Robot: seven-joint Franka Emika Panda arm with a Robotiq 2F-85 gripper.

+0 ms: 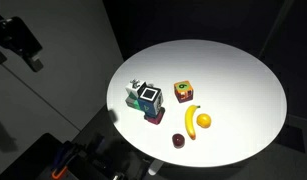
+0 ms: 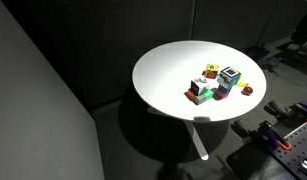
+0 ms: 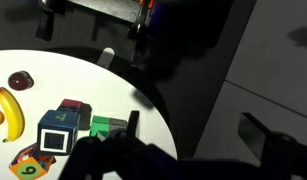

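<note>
My gripper stands open in the wrist view, its two dark fingers wide apart over the floor beyond the table edge, nothing between them. In exterior view 1 the gripper hangs at the upper left, well away from the table. On the white table lie a yellow banana, an orange and a small dark red round fruit. A blue box with a white square stands by a green and white block and a dark red piece. A red, yellow and orange cube sits apart.
The round white table is bare across its far and right sides in exterior view 1. Dark floor and a grey panel lie beyond its edge. Cables and black hardware are near the table's right side in exterior view 2.
</note>
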